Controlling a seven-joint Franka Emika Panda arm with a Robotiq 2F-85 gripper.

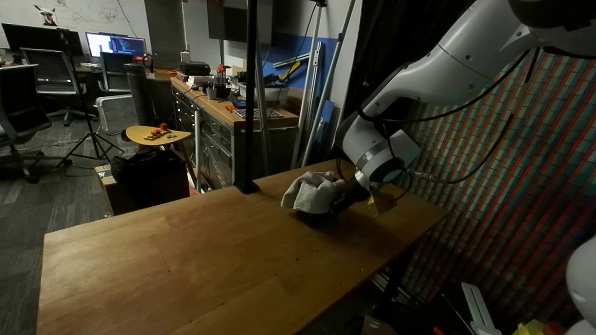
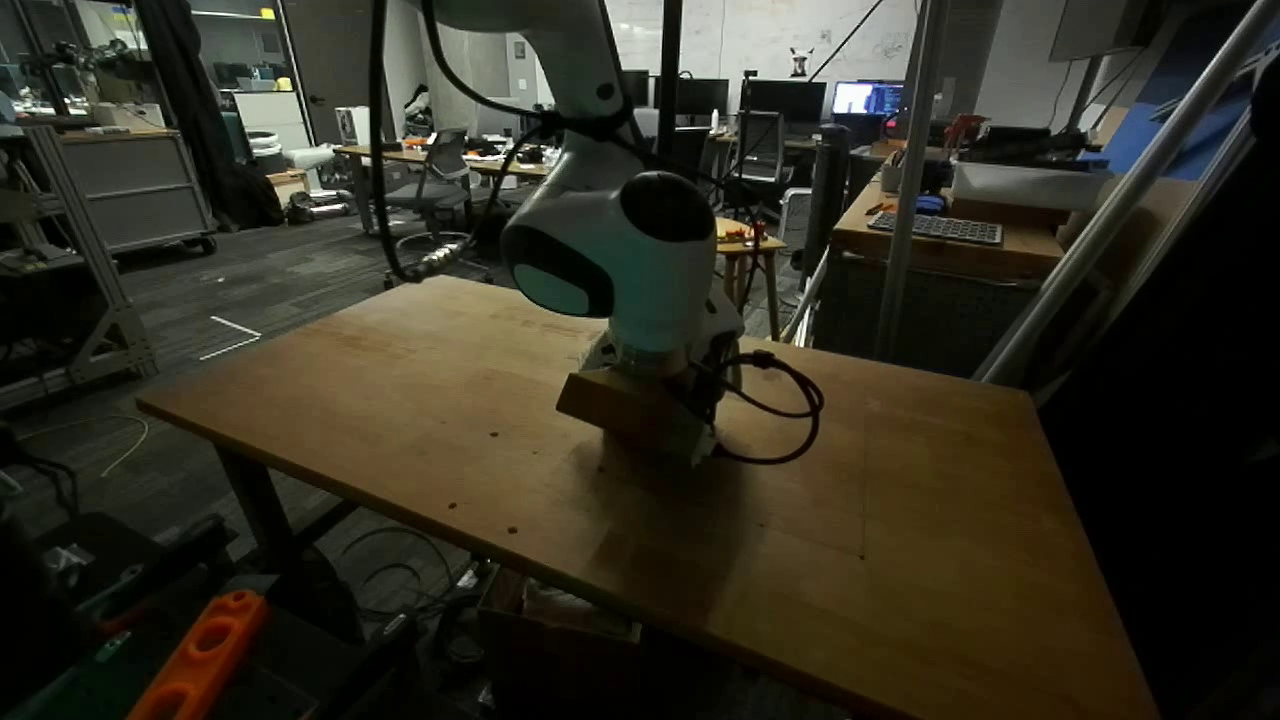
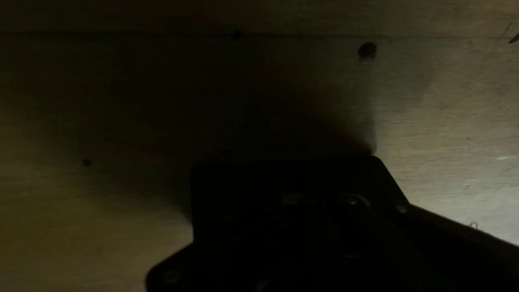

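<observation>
A crumpled light grey cloth is bunched up at the far side of the wooden table in exterior view 1. My gripper reaches low over the tabletop, tilted, with its black front end against and partly beneath the cloth. It is shut; its fingertips are lost in shadow, and no cloth can be made out between them. In exterior view 2 the arm hides both the cloth and the fingers. The wrist view is very dark: the black gripper body covers the lower middle, and no cloth shows there.
A black upright post stands at the table's back edge. Looped cables hang beside the wrist. Much of the tabletop is bare. A workbench and a small yellow stool stand beyond the table.
</observation>
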